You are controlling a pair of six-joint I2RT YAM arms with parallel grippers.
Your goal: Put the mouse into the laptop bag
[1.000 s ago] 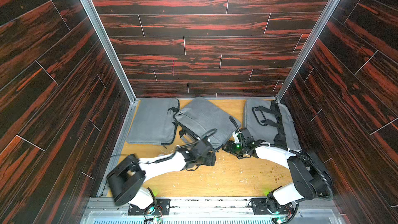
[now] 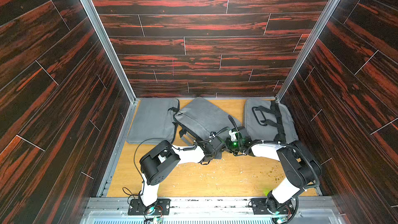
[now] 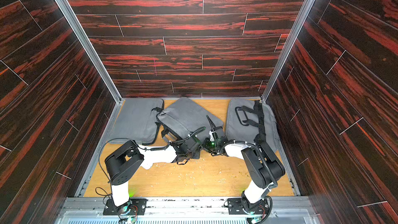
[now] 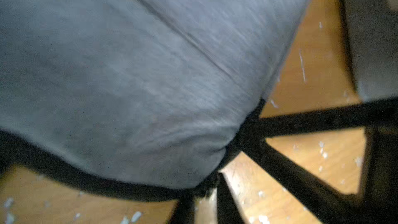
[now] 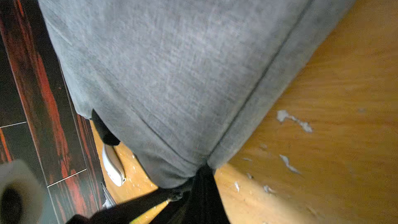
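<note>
The middle grey laptop bag (image 2: pixel 203 118) lies turned at an angle on the table. My right gripper is shut on the bag's near corner, where the cloth bunches into folds. From the left, my left gripper is at the black-trimmed edge of the same corner; a gap shows between its fingers, and I cannot tell whether any edge sits in it. The white mouse (image 5: pixel 112 166) lies on the table on the left arm's side, seen in the right wrist view. The left arm largely covers that area in the top left view.
Another grey bag (image 2: pixel 151 120) lies at the back left. A third, with black straps (image 2: pixel 277 120), lies at the back right. The front wooden table (image 2: pixel 215 182) is clear apart from white scraps. Both grippers stand very close together.
My left gripper has moved right and away from the table front, up to the bag corner, its arm straightening. The right gripper has shifted slightly left and farther over the bag corner.
</note>
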